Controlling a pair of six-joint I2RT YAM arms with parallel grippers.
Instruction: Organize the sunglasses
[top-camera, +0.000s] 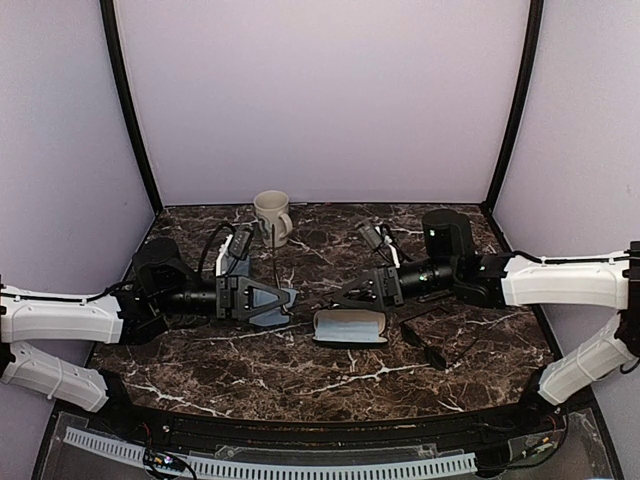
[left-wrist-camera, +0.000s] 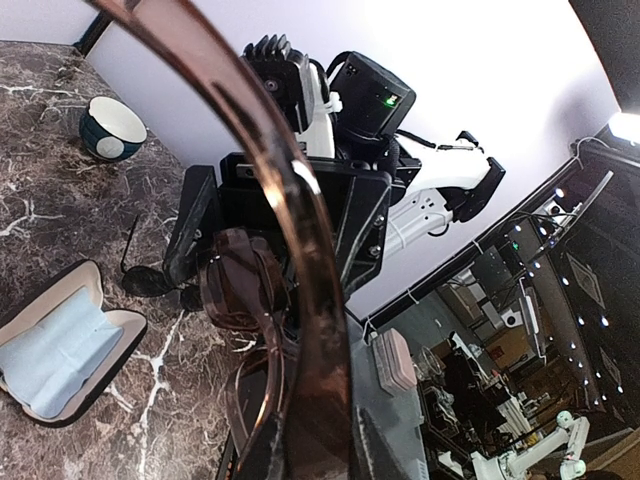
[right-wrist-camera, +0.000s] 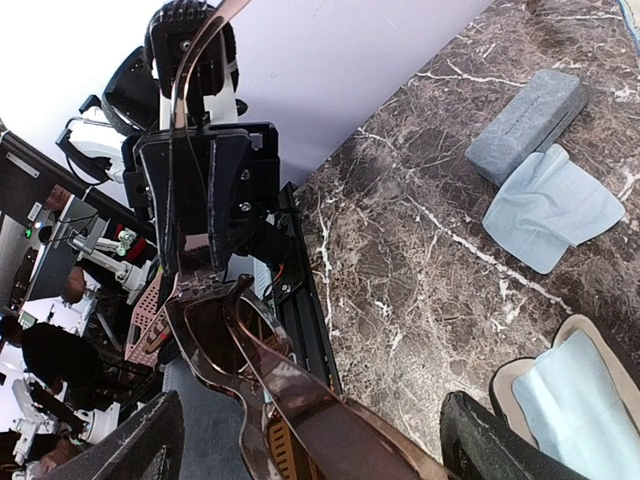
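Observation:
In mid-air between my grippers are brown translucent sunglasses (right-wrist-camera: 215, 340). My left gripper (top-camera: 285, 310) is shut on one temple, which rises across the left wrist view. My right gripper (top-camera: 340, 300) is part open at the other end, with a brown temple (right-wrist-camera: 340, 430) between its fingers in the right wrist view; I cannot tell whether they touch it. An open case (top-camera: 350, 338) with a pale blue cloth lining lies below. Dark sunglasses (top-camera: 425, 350) lie to the right of the case.
A white mug (top-camera: 270, 215) stands at the back. A blue cloth (right-wrist-camera: 545, 205) and grey block (right-wrist-camera: 525, 125) lie on the left of the marble table. A dark blue bowl (left-wrist-camera: 112, 130) appears in the left wrist view. The front table area is clear.

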